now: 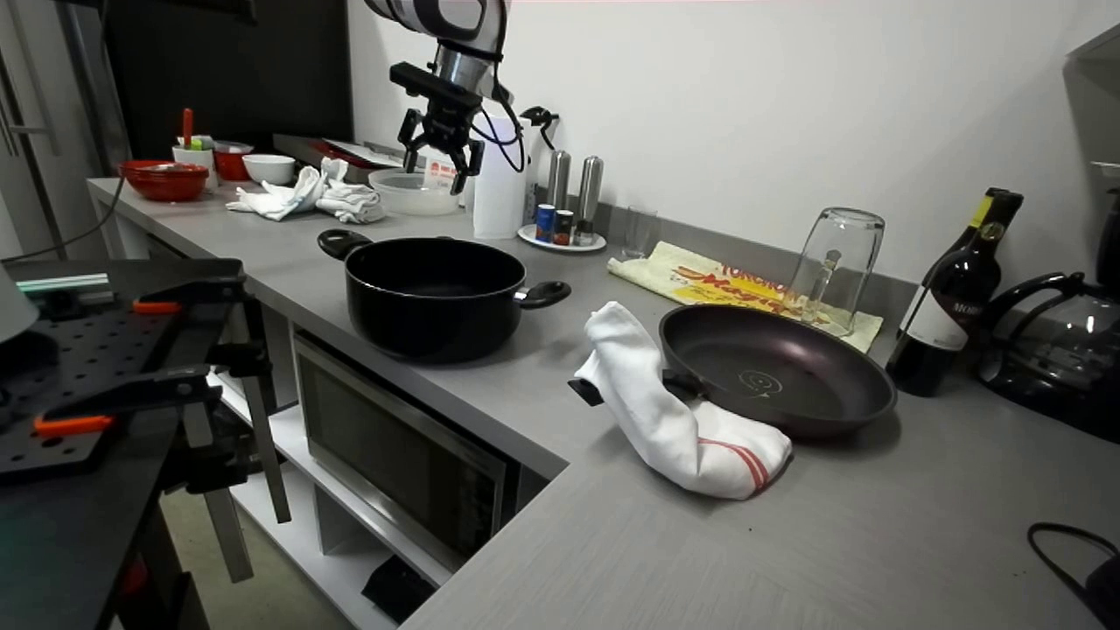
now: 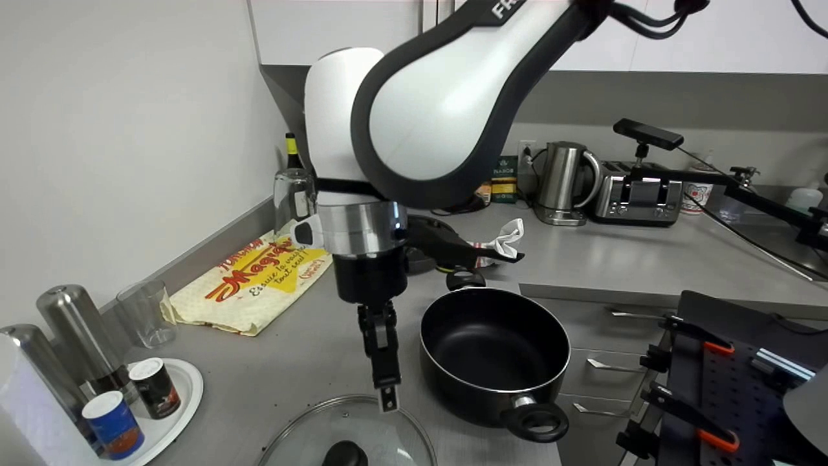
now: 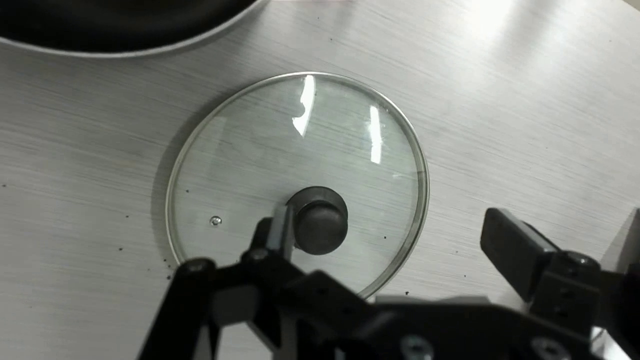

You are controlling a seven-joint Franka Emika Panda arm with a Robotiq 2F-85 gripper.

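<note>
A round glass lid [image 3: 252, 144] with a metal rim lies flat on the counter, its black knob [image 3: 322, 229] facing up. My gripper [image 1: 433, 173] is open above the counter, with no object held. From the wrist view, the left finger [image 3: 279, 231] overlaps the knob's left edge, while the right finger [image 3: 513, 252] is well out past the lid's rim; the height between them is hard to judge. Exterior view 2 has the lid [image 2: 306, 435] partly cut off below the fingertips. An empty black pot [image 2: 497, 342] stands uncovered close beside it.
Toward the wall stand a white plate [image 2: 194, 380] with shakers, a drinking glass [image 2: 151, 314] and a paper towel roll [image 1: 490, 215]. A frying pan [image 1: 777, 367] with a white cloth [image 1: 672, 420] over its handle occupies the corner. Bare counter [image 1: 840, 525] shows in front of the pan.
</note>
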